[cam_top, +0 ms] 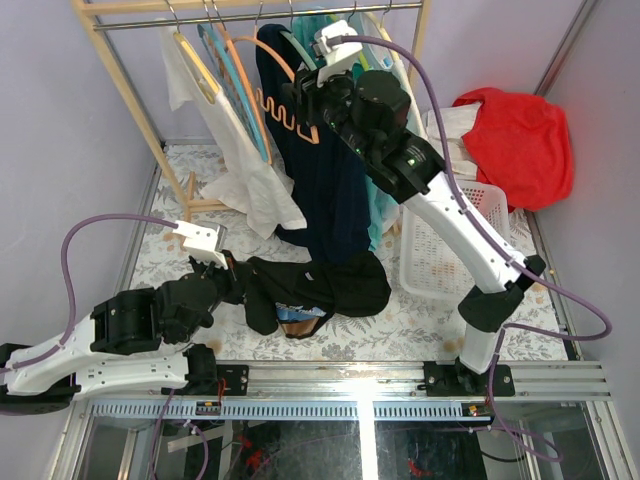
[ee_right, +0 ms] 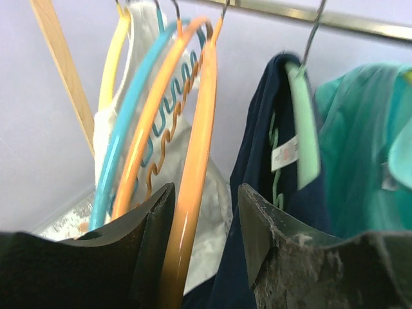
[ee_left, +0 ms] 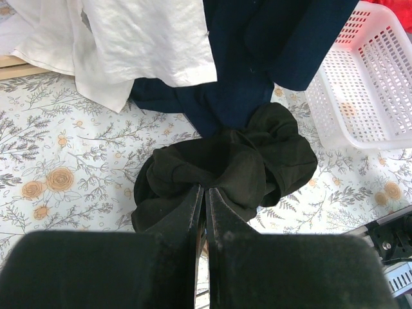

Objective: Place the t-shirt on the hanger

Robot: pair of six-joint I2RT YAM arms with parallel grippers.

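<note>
My right gripper [cam_top: 303, 100] is up at the rack, partly open around an orange hanger [cam_top: 271, 105]. In the right wrist view the hanger's orange arm [ee_right: 196, 148] runs down between the fingers. No garment shows on this hanger. A black t-shirt [cam_top: 345, 288] lies crumpled on the floral surface, some blue and brown showing at its front. Beside its left edge, my left gripper [cam_top: 238, 280] is shut. In the left wrist view, its fingertips overlap the black cloth [ee_left: 212, 161]; whether a thin fold is pinched cannot be told.
The rack's rail [cam_top: 240, 18] carries several hangers, including a blue one [ee_right: 129, 122] and another orange one [ee_right: 145, 116]. A white shirt [cam_top: 235, 150] and navy garment [cam_top: 325, 200] hang low behind the black shirt. A white basket [cam_top: 420, 275] and red cloth [cam_top: 515, 150] lie right.
</note>
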